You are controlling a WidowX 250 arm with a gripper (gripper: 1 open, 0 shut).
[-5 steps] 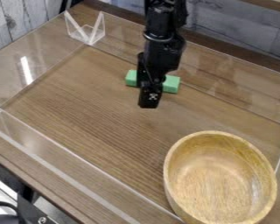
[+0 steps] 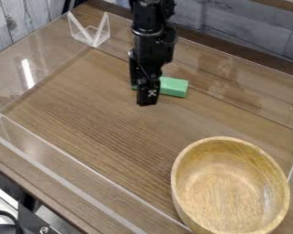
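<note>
My black gripper (image 2: pixel 146 88) hangs low over the wooden tray floor in the upper middle of the camera view, its fingers open. A green block (image 2: pixel 172 87) lies just right of and behind the fingers, partly hidden by the gripper.
A large empty wooden bowl (image 2: pixel 229 186) sits at the lower right. The tray's rim and corners surround the work area. The left and lower middle of the floor (image 2: pixel 88 128) are clear.
My gripper has moved left, from in front of the green block to its left side. The block appears to lie where it was.
</note>
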